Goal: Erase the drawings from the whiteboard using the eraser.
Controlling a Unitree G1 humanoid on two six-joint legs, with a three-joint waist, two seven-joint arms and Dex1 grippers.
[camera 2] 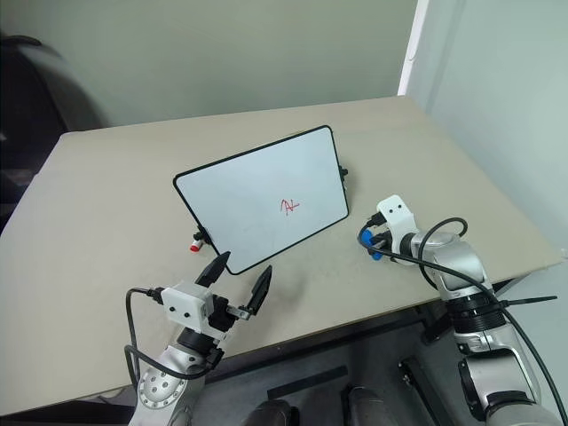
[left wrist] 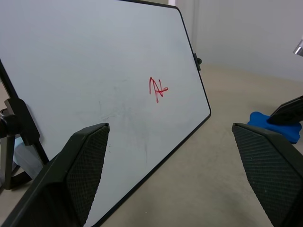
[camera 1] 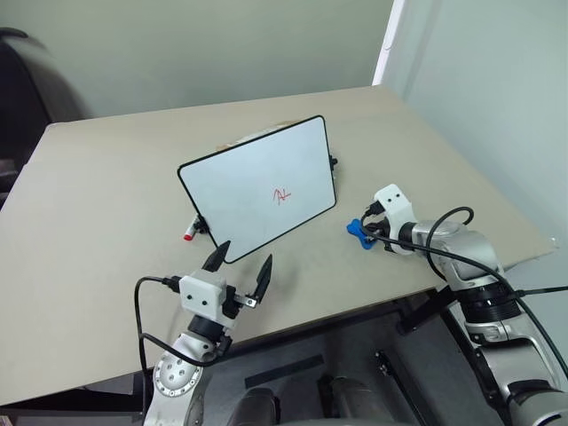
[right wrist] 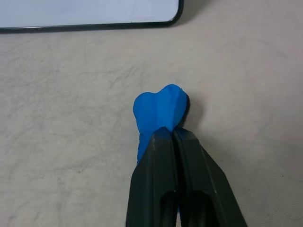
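The whiteboard stands tilted on the table, with a small red scribble right of its middle. On the table to its right lies the blue bone-shaped eraser. My right gripper is shut directly over the eraser, its fingertips meeting with nothing between them; the eraser's near part is hidden beneath the fingers. In front of the board's lower edge, my left gripper stands open and empty, its fingers spread wide in the left wrist view.
A red-capped marker lies by the board's left edge, near a black clip. Another clip sits on the right edge. Bare table separates the board from the eraser; the table's front edge is close to both arms.
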